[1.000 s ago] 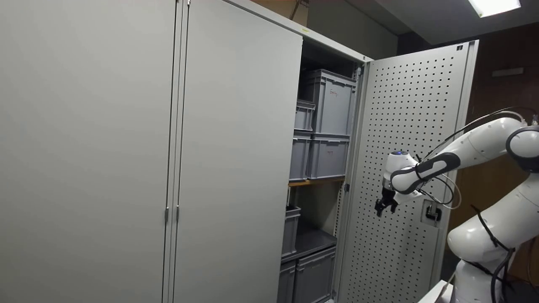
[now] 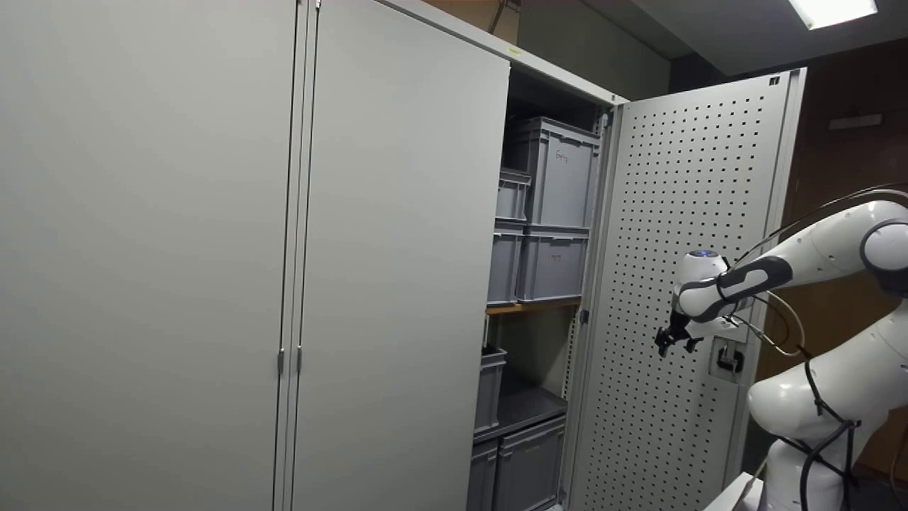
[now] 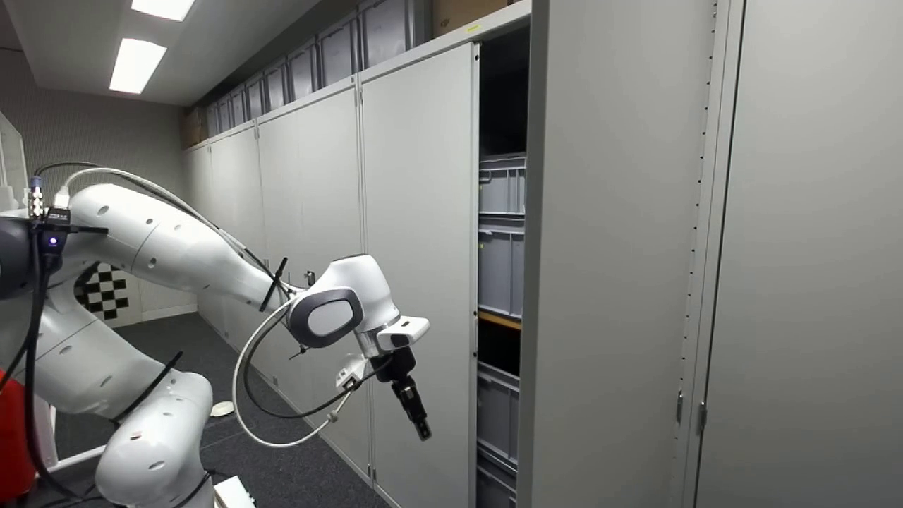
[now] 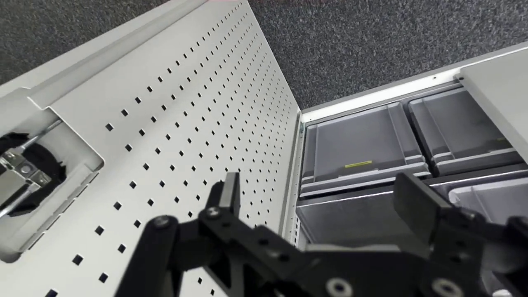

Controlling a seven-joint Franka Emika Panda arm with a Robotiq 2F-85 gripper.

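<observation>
A tall grey cabinet has its right-hand door [image 2: 681, 196] swung wide open, with the perforated inner face showing. My gripper [image 2: 677, 345] hangs in front of that face, fingers pointing downward. In the wrist view the two fingers of the gripper stand well apart with nothing between them, so it is open. A recess in the door holds a black latch mechanism [image 4: 32, 170], left of the fingers in that view. From the second exterior view, the gripper [image 3: 425, 436] appears to the left of the door's edge [image 3: 535, 279].
Inside the cabinet, grey bins [image 2: 553, 264] stand stacked on shelves, with more bins [image 4: 356, 138] low down. The neighbouring door [image 2: 400, 255] is closed. A cable [image 3: 245, 423] loops beside the wrist. Dark carpet [image 4: 376, 34] lies below.
In exterior view 1 my gripper has shifted right and slightly up, closer to the latch recess. The cabinet door and the bins look unmoved.
</observation>
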